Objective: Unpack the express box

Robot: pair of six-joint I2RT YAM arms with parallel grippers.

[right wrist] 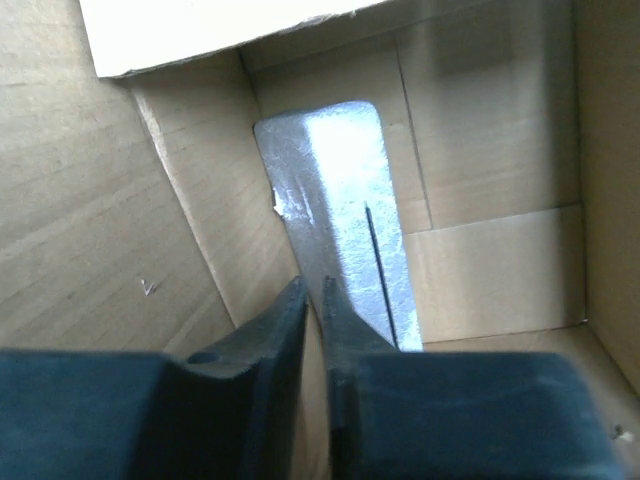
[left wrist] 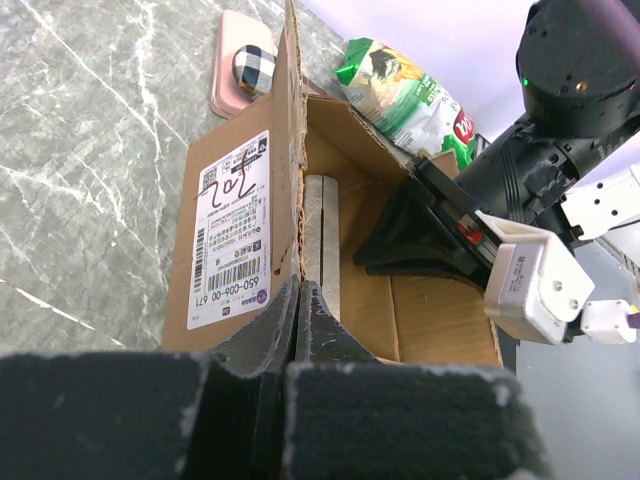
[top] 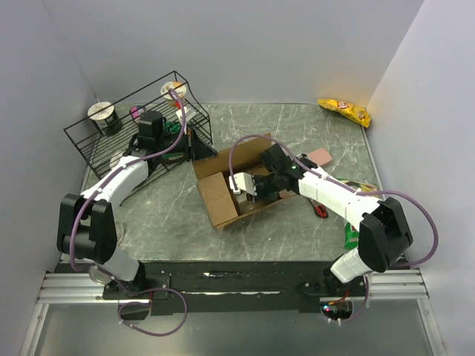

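An open cardboard box (top: 219, 200) with raised flaps stands mid-table; its labelled flap (left wrist: 225, 230) shows in the left wrist view. My left gripper (top: 206, 152) is shut at the back-left edge of the box, with nothing visible between its fingers. My right gripper (top: 258, 191) reaches inside the box, its fingertips close together at the side of a long silver block (right wrist: 350, 200) on the box floor. Whether it grips anything is unclear.
A wire rack (top: 96, 148) with containers is at back left. A yellow bag (top: 343, 109), a pink case (top: 319, 156), a green bag (left wrist: 410, 95) and a red-handled tool (top: 320, 211) lie behind and right of the box. The front-left table is fairly clear.
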